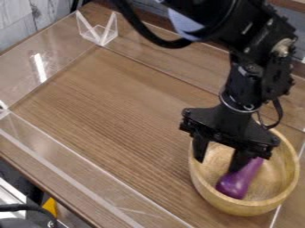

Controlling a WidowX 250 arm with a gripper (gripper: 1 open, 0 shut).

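Note:
A light wooden bowl (pixel 266 200) sits at the lower right, holding a purple eggplant (pixel 238 181). My black gripper (pixel 222 141) is open over the bowl's back-left part, its fingers low at the rim, just above and left of the eggplant's upper end. Whether the fingertips touch the eggplant cannot be told; part of the bowl's far side is hidden behind the gripper.
The wooden surface (pixel 107 120) left of the bowl is clear. A clear plastic object (pixel 98 27) stands at the back left. Cables lie at the bottom left corner.

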